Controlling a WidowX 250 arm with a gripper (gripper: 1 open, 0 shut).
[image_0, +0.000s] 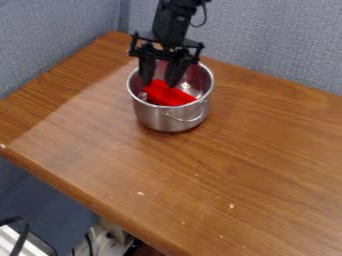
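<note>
A silver metal pot (171, 117) with a wire handle stands on the wooden table near the back left. Inside it lies a red block (171, 95), slanting down to the right. My black gripper (162, 78) reaches down into the top of the pot, its fingers spread open on either side above the red block. Whether the fingertips touch the block I cannot tell.
The wooden table (254, 170) is bare to the right and in front of the pot. Padded grey walls border it at the back and left. Cables and white parts lie below the table's edge at bottom left.
</note>
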